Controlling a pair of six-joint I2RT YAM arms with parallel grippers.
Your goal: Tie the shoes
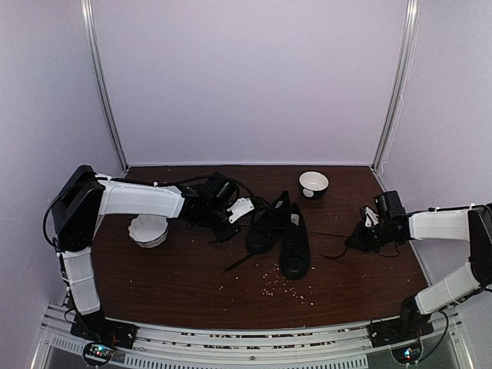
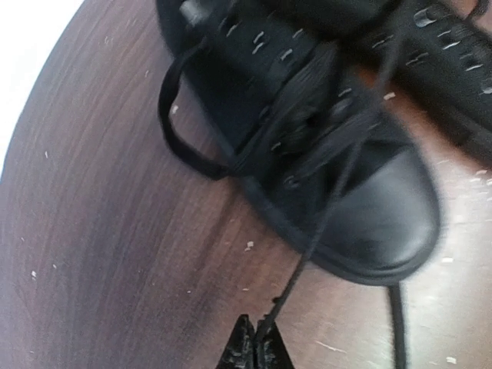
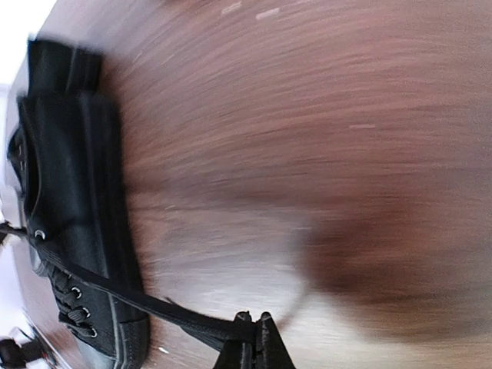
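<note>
Two black shoes stand side by side mid-table, a left shoe (image 1: 264,233) and a right shoe (image 1: 295,252). My left gripper, to the left of the shoes, is shut on a black lace (image 2: 336,192), which runs taut over the left shoe's front. In the right wrist view, my right gripper is shut on another flat black lace (image 3: 146,302) that stretches across the right shoe. A short lace tail hangs out past those fingers. One loose loop (image 2: 175,142) lies at the left shoe's side. Blur hides how the laces cross.
Behind the shoes is a small white-lined bowl (image 1: 314,183). A white bowl sits near the left forearm. Pale crumbs (image 1: 280,284) are scattered in front of the shoes. Bare wood (image 1: 350,288) lies at the front right.
</note>
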